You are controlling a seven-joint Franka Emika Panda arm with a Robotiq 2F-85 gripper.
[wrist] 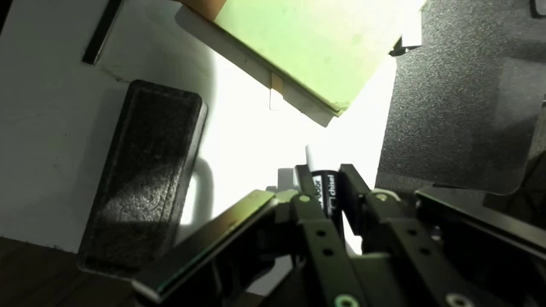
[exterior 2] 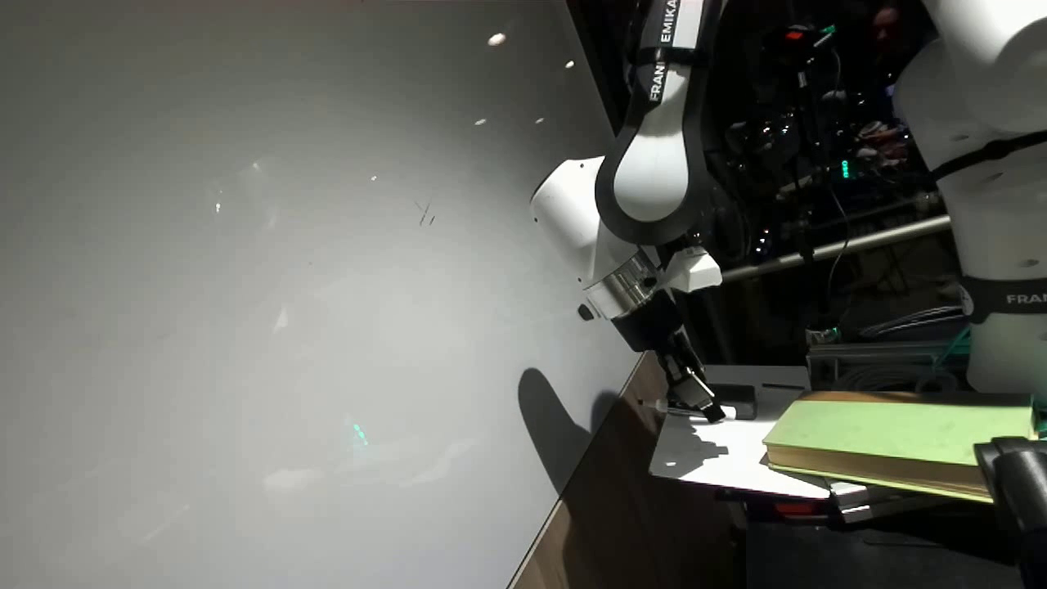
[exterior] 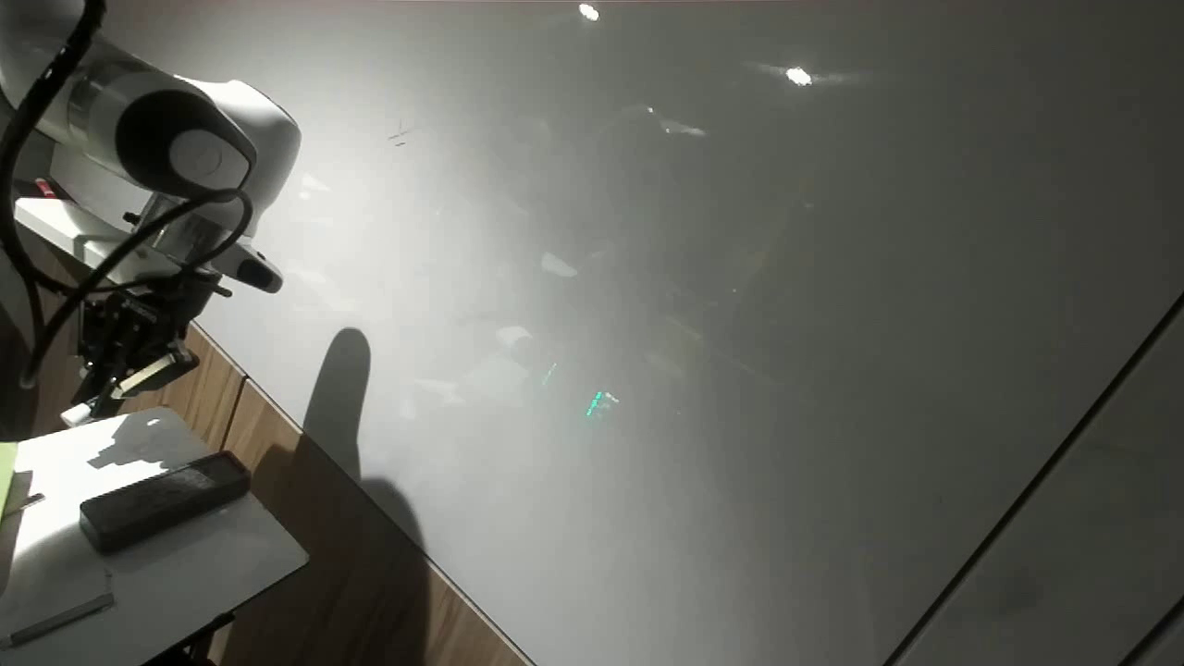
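Observation:
My gripper is shut on a marker (wrist: 330,190), whose black label with white lettering shows between the fingers in the wrist view. The marker's white end pokes out past the fingertips. In exterior view 1 that pale end of the marker (exterior: 76,415) is just over the back edge of the small white table (exterior: 261,555), by the gripper (exterior: 105,398). Exterior view 2 has the gripper (exterior 2: 708,404) low over the same tabletop. Whether the marker touches the surface, I cannot tell.
A black eraser-like block (wrist: 143,174) lies on the table beside the gripper. Close by is a thick green book (wrist: 307,46), and a thin dark strip (wrist: 102,33) lies farther off. A large whiteboard (exterior: 688,366) with small marks rises alongside.

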